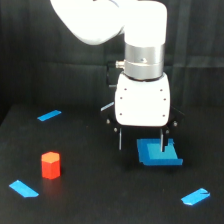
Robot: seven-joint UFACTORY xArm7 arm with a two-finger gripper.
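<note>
My gripper hangs under the white hand in the middle of the camera view. Its two thin fingers stand well apart, open, with nothing visible between them. A blue square piece lies on the dark table at the right finger, which covers part of it. Whether that finger touches the piece cannot be told from here. To the left, clear of the gripper, an orange-red block rests on the table.
Blue tape strips lie at the back left, front left and front right. Dark table between the orange-red block and the gripper is bare. A black curtain hangs behind.
</note>
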